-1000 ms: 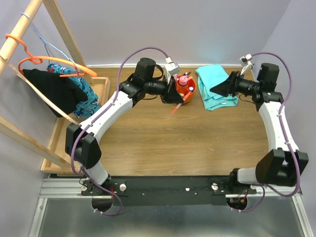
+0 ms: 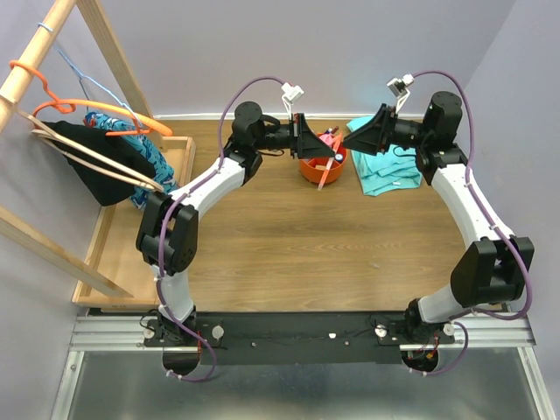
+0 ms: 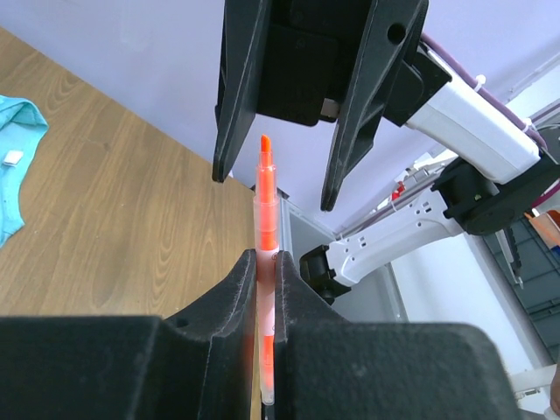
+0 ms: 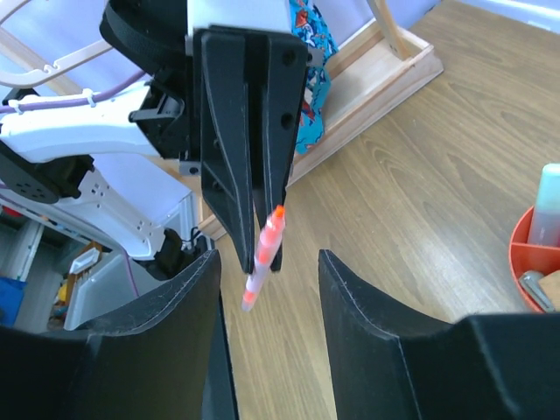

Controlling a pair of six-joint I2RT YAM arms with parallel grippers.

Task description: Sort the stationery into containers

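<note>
A slim orange-and-white pen (image 3: 266, 227) stands between the fingers of my left gripper, which is shut on it. In the right wrist view the pen (image 4: 264, 254) sticks out past the left fingertips, its orange end toward me. My right gripper faces it with its fingers apart, and the pen's end lies near the gap between them. From the left wrist view, the right gripper's two fingers stand on either side beyond the pen's tip, not touching it. The orange container (image 2: 308, 168) is below both grippers and partly hidden by them; other items are in it.
A turquoise cloth (image 2: 389, 175) lies right of the container. At the left, a wooden rack holds hangers (image 2: 114, 105) with dark and blue cloth above a wooden tray (image 2: 94, 262). The table's middle and front (image 2: 289, 254) are clear.
Both grippers have closed in on each other above the container: the left moved right and back with the pen, the right moved left. The pen has turned more upright in the top view.
</note>
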